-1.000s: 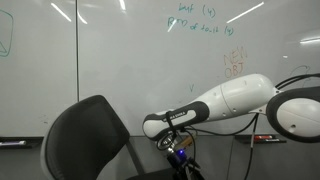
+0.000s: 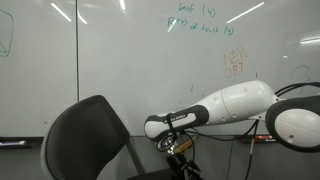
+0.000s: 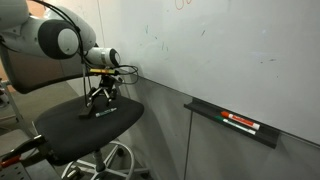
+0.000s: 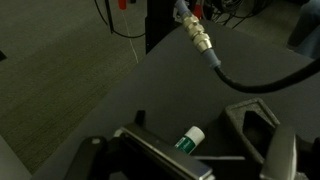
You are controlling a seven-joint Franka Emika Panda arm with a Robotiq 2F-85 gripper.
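A marker with a green end (image 4: 190,138) lies on the dark chair seat in the wrist view; its far part is hidden behind a finger. Exterior view 2 has the same marker (image 3: 106,112) on the seat, just below my gripper (image 3: 101,98). In the wrist view the gripper looks open, its fingers standing apart low in the picture. Beside the marker is a dark grey block-like object (image 4: 232,112), partly covered by the right finger. Exterior view 1 shows the gripper (image 2: 186,168) only in part, at the bottom edge.
The chair's backrest (image 2: 85,140) rises left of the arm in exterior view 1. A whiteboard (image 3: 240,60) stands behind the seat. Its ledge (image 3: 205,107) carries a red marker (image 3: 240,118) and a green one (image 3: 237,126). A cable (image 4: 255,88) crosses the upper wrist view.
The arm has lowered slightly in exterior view 1. The chair has stayed in place.
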